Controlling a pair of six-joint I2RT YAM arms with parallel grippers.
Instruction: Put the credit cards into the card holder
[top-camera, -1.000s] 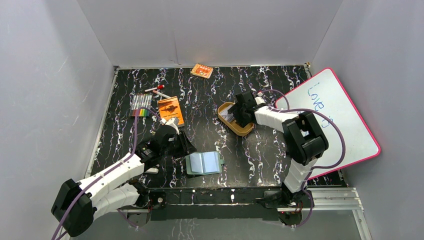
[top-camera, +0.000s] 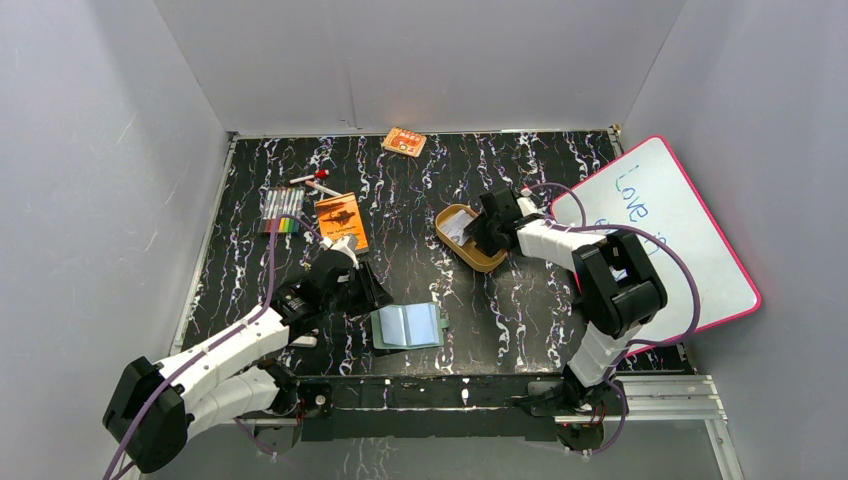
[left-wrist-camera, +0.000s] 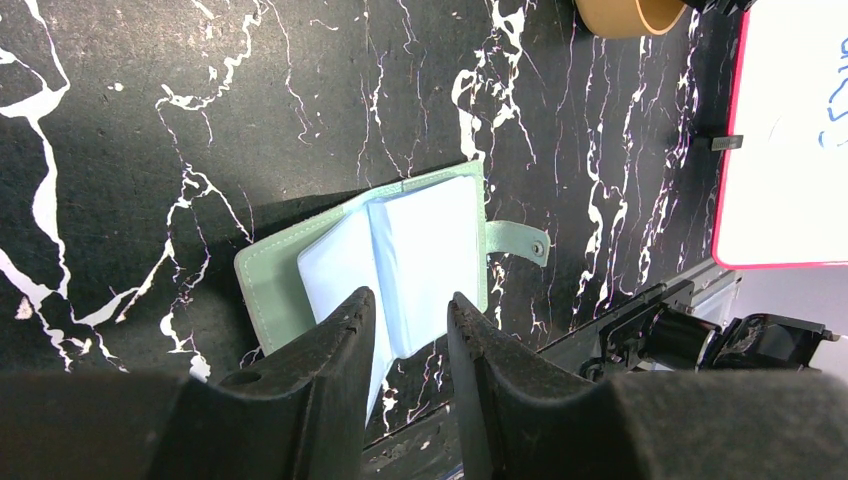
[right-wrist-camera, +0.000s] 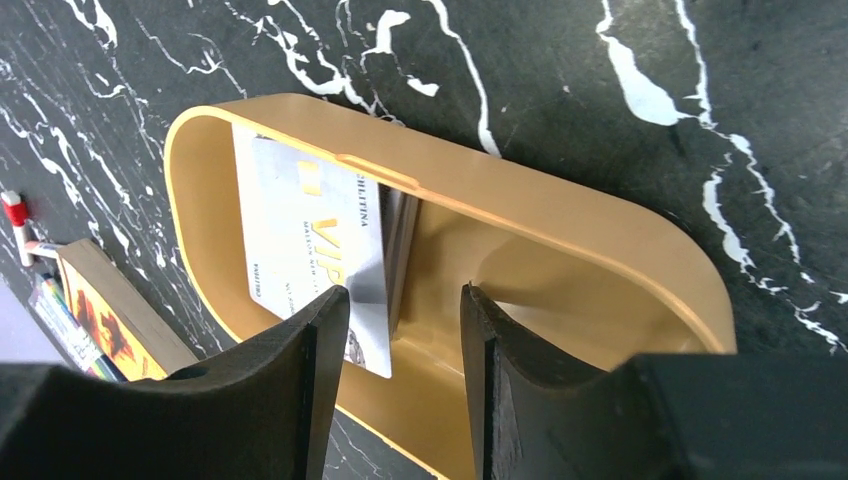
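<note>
Silvery-white cards (right-wrist-camera: 312, 230) with yellow lettering lie at one end of the tan oval box (right-wrist-camera: 580, 235). Over that box my right gripper is held open; its left finger (right-wrist-camera: 320, 325) overlaps the cards in view, and bare box floor shows between the fingertips. Whether that finger touches them I cannot tell. The green card holder (left-wrist-camera: 270, 265) lies spread open on the table, its clear pale sleeves (left-wrist-camera: 430, 250) facing up and its snap strap pointing right. Above it my left gripper is open and empty, apart from the sleeves.
An orange book (top-camera: 342, 222) and a row of coloured markers (top-camera: 282, 208) lie at the left. A small orange box (top-camera: 404, 141) is at the back. The whiteboard (top-camera: 665, 240) fills the right side. Between holder and tan box the table is clear.
My right arm has shifted slightly to the right over the tan box, exposing a bit more of the cards from above. The left arm and card holder look unmoved.
</note>
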